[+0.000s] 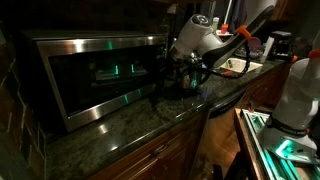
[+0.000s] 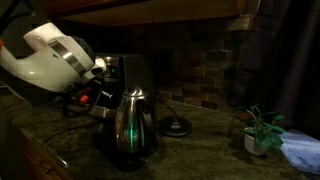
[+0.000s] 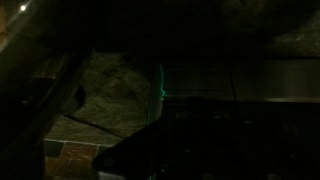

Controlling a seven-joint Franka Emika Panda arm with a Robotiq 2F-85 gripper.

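A shiny metal kettle (image 2: 137,128) stands upright on the dark counter, in front of my hand in exterior view 2. My gripper (image 2: 104,98) is close by on the kettle's left side, partly lost in shadow; whether it touches the kettle cannot be made out. In exterior view 1 the gripper (image 1: 174,72) hangs over the counter at the right end of the oven. Its fingers are shut, and nothing shows between them. The wrist view is very dark, with the fingers hardly visible.
A steel-framed toaster oven (image 1: 105,75) fills the back of the counter. A round black base (image 2: 175,126) lies right of the kettle. Farther right are a potted plant (image 2: 262,130) and a pale cloth (image 2: 300,150).
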